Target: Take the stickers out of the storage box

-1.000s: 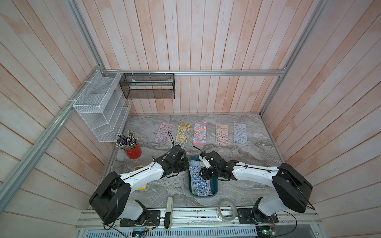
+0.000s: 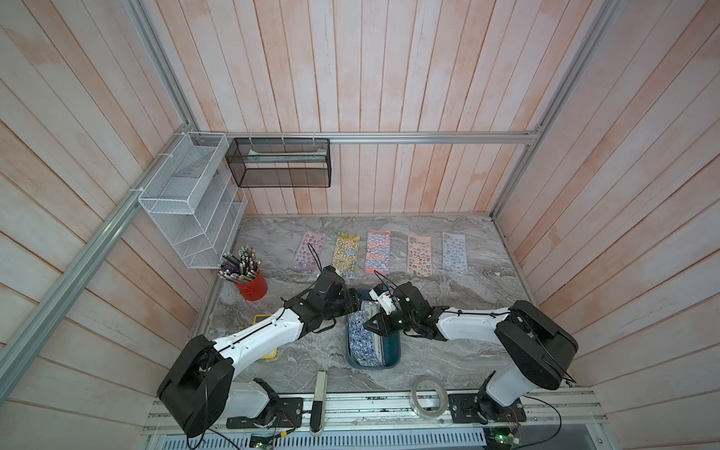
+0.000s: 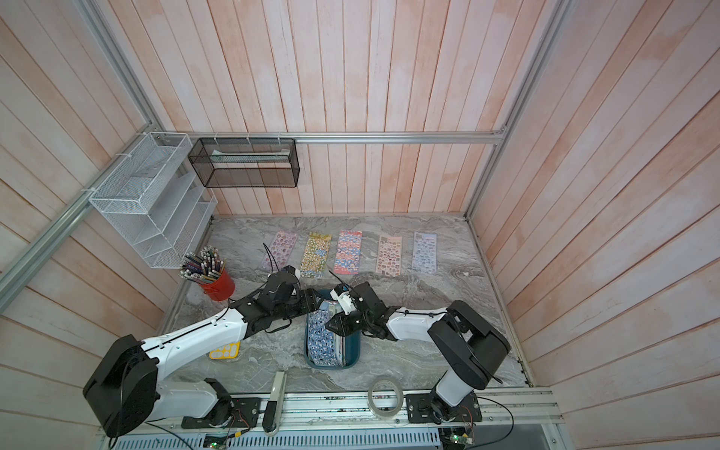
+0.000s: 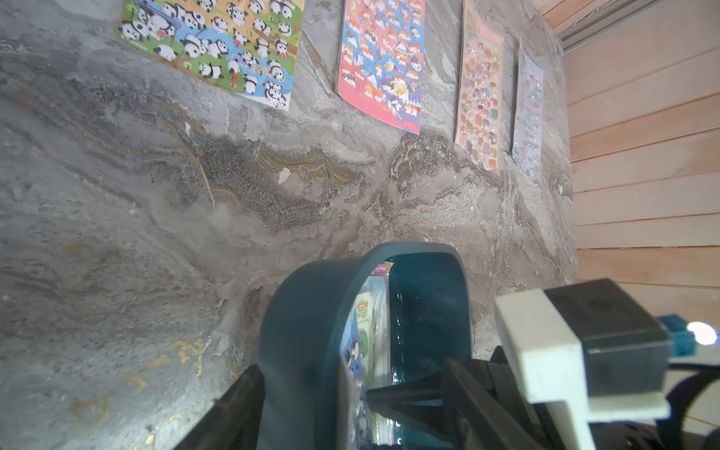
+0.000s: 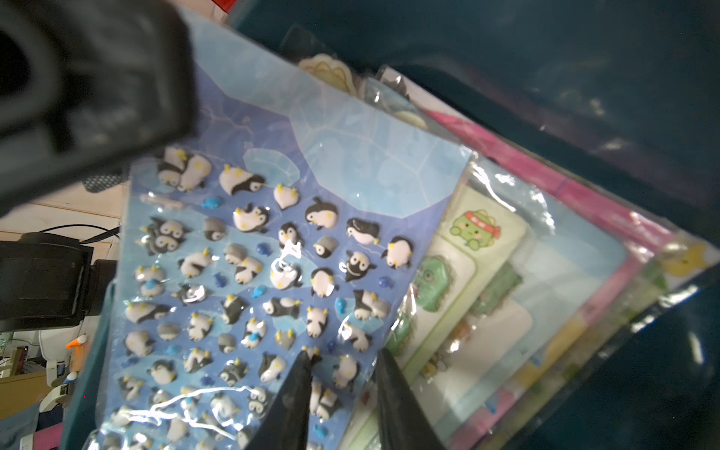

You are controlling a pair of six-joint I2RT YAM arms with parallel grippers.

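The teal storage box [image 2: 391, 352] stands at the front centre, holding several sticker sheets; a blue penguin sheet [image 5: 285, 292] lies beside green, pink and pale blue ones. My left gripper is open at the box's left rim, its fingers either side of the wall. My right gripper reaches into the box from the right, fingertips part open over the lower part of the penguin sheet; whether anything is between them is unclear. Five sheets lie in a row behind the box, including a panda sheet [image 4: 210, 45] and a pink-blue sheet [image 2: 378, 251].
A red pen cup [image 2: 251, 288] and a partly hidden yellow item [image 3: 225, 351] are at left. Wire shelves [image 2: 187, 210] and a black mesh basket [image 2: 277, 172] hang above. A tape roll [image 2: 429, 407] rests on the front rail. The table's right side is fairly clear.
The box has shifted leftward, with my right gripper moving left too. My left arm has risen slightly, and the penguin sheet sits straighter in the box.
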